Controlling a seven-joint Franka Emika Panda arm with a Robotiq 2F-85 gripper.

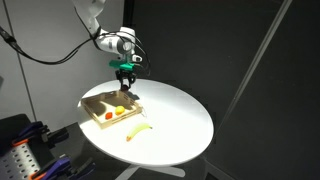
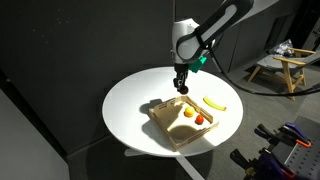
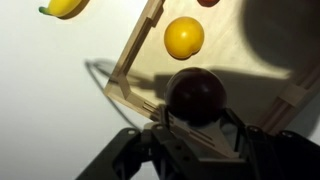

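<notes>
My gripper is shut on a dark purple, round object (image 3: 196, 96), held above the wooden tray (image 3: 128, 52). In exterior view 2 the dark round object (image 2: 183, 90) hangs below the gripper (image 2: 182, 84) over the tray's back end (image 2: 153, 115). Inside the tray lie a yellow-orange round fruit (image 3: 184, 37) and a red one (image 1: 109, 115). The held object hides part of the fingertips in the wrist view.
A yellow banana (image 1: 139, 131) lies on the round white table (image 1: 180, 125) outside the tray. Much of the table is clear. A wooden chair (image 2: 285, 65) stands in the background.
</notes>
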